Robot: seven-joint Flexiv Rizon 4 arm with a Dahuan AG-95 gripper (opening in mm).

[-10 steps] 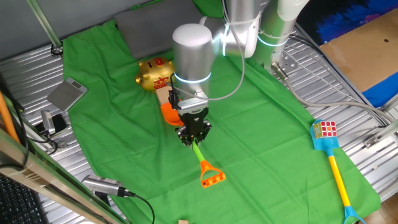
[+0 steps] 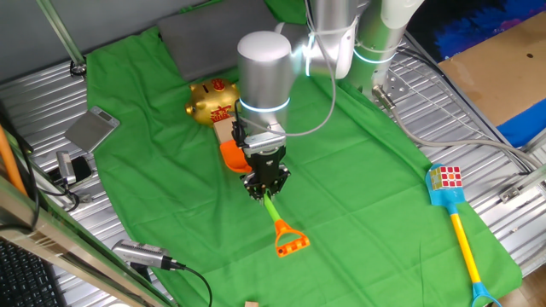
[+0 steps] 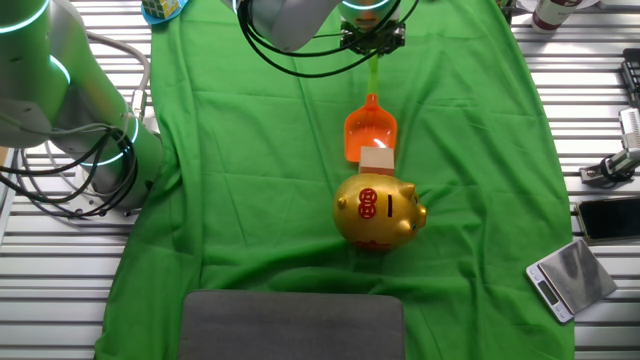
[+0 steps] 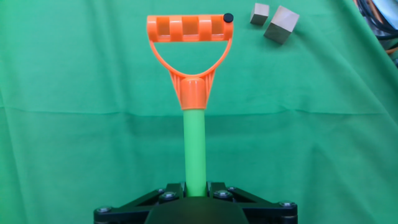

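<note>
A toy shovel with a green shaft (image 4: 194, 146), an orange D-shaped handle (image 4: 190, 28) and an orange scoop (image 3: 371, 130) lies along the green cloth. My gripper is shut on the shaft, with its black fingers close against both sides. A wooden block (image 3: 377, 158) sits at the scoop's front edge, between the scoop and a golden piggy bank (image 3: 372, 212). From exterior view 1, the arm hides part of the scoop and block. Whether the block rests partly in the scoop, I cannot tell.
A blue shovel (image 2: 444, 196) with a yellow shaft holds a Rubik's cube (image 2: 445, 177) at the right. Two small blocks (image 4: 282, 25) lie beyond the orange handle. A grey pad (image 3: 292, 325) and a scale (image 3: 571, 279) lie near the cloth's edges. Open cloth surrounds the shaft.
</note>
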